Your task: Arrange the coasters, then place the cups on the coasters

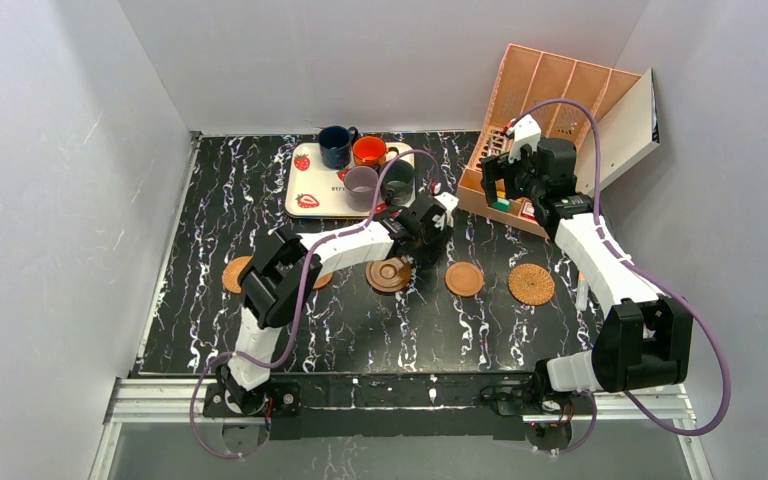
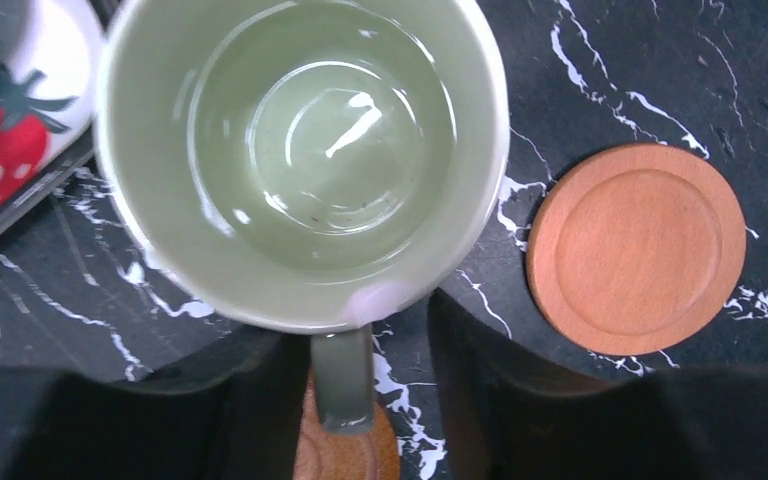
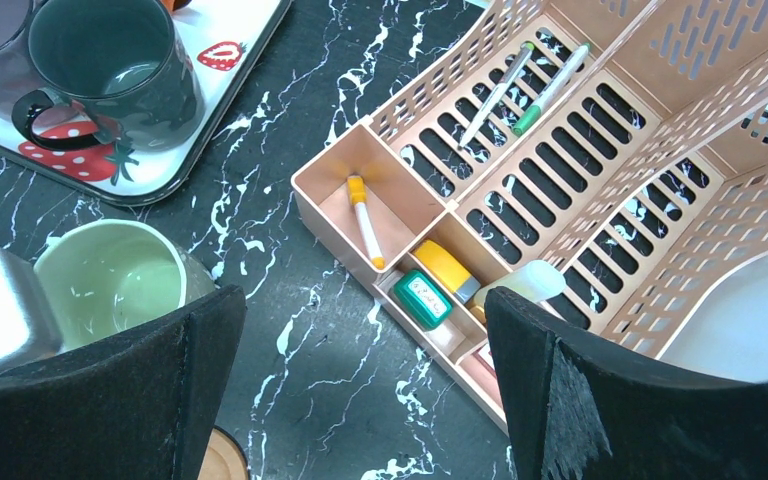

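Note:
A pale green cup [image 2: 300,140] stands upright and empty on the dark marbled table, its handle [image 2: 343,385] towards my left gripper. The fingers stand open on either side of that handle, a gap showing on the right side. From above, the left arm hides the cup almost wholly. A plain tan coaster [image 1: 464,279] lies to the cup's right and nearer the front, apart from it; the left wrist view shows this coaster [image 2: 636,249] too. Over the organiser box, my right gripper is open and empty.
Behind the cup is a strawberry tray [image 1: 305,180] with several mugs. A ridged brown coaster [image 1: 388,275] lies close to the left gripper, a woven coaster [image 1: 531,284] farther right. The pink organiser box [image 1: 510,215] stands at the back right. The front of the table is clear.

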